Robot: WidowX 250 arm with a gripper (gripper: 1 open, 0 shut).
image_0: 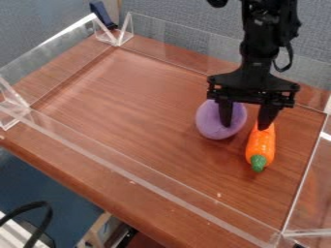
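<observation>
My black gripper (245,112) is open at the right of the wooden tray, its two fingers spread above and over a purple ball (215,125) and an orange carrot toy (260,147). The left finger reaches down over the ball; the right finger stands by the carrot's upper end. Whether either finger touches them I cannot tell. The carrot lies with its green tip toward the front.
Clear plastic walls (132,178) edge the wooden surface (110,102). The left and middle of the surface are clear. A dark cable (33,213) shows beyond the front left edge.
</observation>
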